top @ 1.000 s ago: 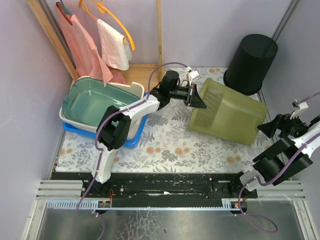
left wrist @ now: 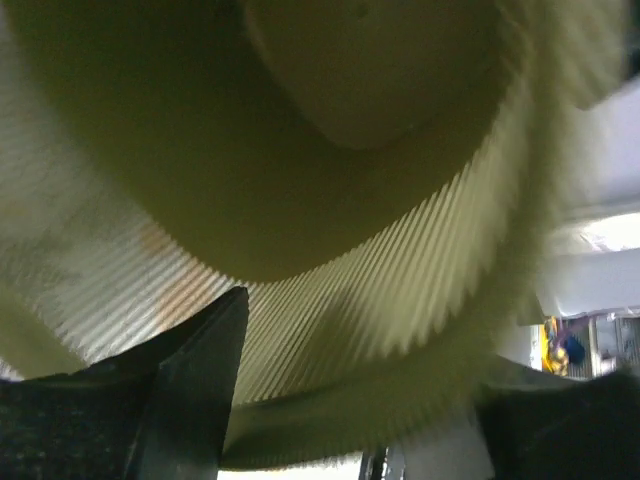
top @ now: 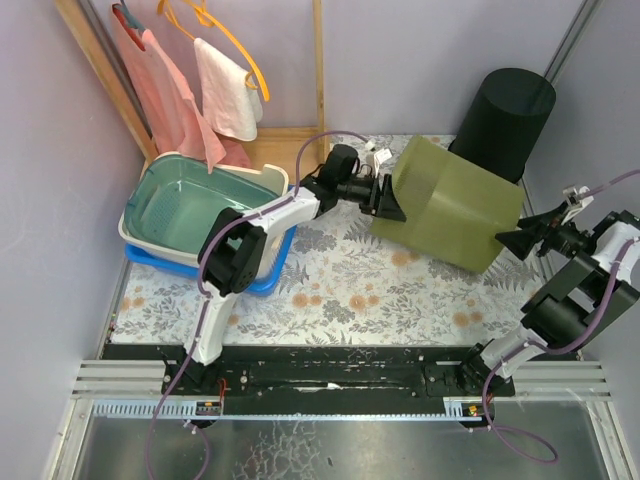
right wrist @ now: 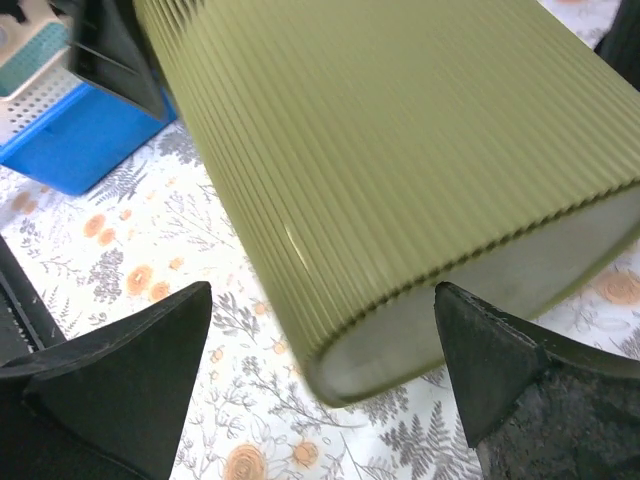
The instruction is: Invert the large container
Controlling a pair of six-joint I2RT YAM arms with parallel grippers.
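Note:
The large olive container (top: 450,200) lies tilted on its side on the floral surface, between both arms. My left gripper (top: 388,195) is at its upper-left end; in the left wrist view the ribbed rim (left wrist: 400,300) passes between its part-open, blurred fingers, and whether it grips is unclear. My right gripper (top: 535,232) is at the other end, open, with the container's edge (right wrist: 330,340) just beyond and partly between its fingers.
A black bin (top: 505,115) stands behind the container. Nested green and blue tubs (top: 150,230) fill the left side, below hanging cloths (top: 225,90). Free surface shows in front of the container.
The container has shifted slightly left and turned, its ribbed band less visible from above. The left gripper has moved slightly left, and the right gripper has moved left and toward the back with the container's end.

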